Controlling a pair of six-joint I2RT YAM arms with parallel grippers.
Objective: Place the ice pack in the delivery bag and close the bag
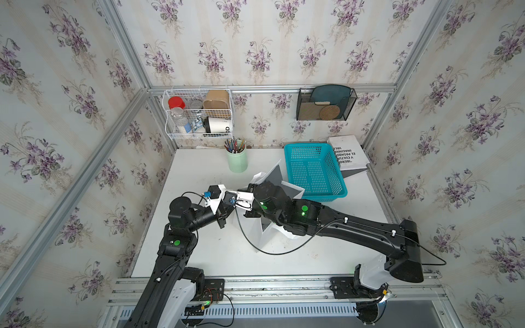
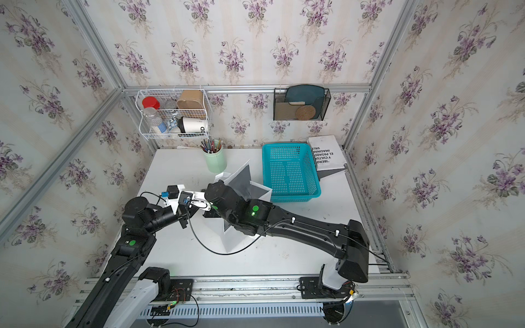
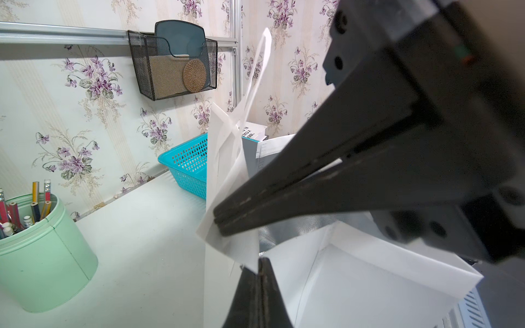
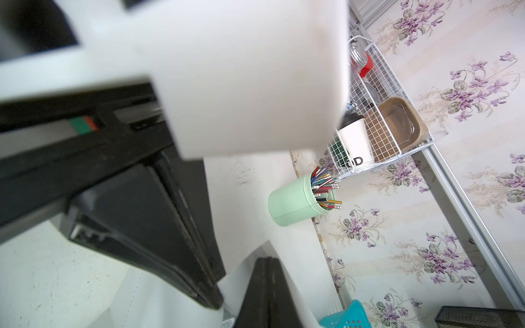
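An open white paper delivery bag [image 3: 361,273], silver-lined, stands in the middle of the table, partly hidden by both arms in the top views. Both grippers are crossed close together at its left side. In the left wrist view my left gripper is shut at the bag's folded edge; whether paper is between its tips is unclear. The other gripper's black fingers [image 3: 306,196] reach over a white flap there. My right gripper is shut, against white bag material in its wrist view. I cannot make out an ice pack.
A teal basket [image 1: 314,194] and books [image 1: 344,147] stand at the back right, a green pencil cup [image 1: 238,164] at the back left. A wire rack [image 1: 197,134] and a mesh holder [image 1: 325,114] hang on the wall. The front-left table is clear.
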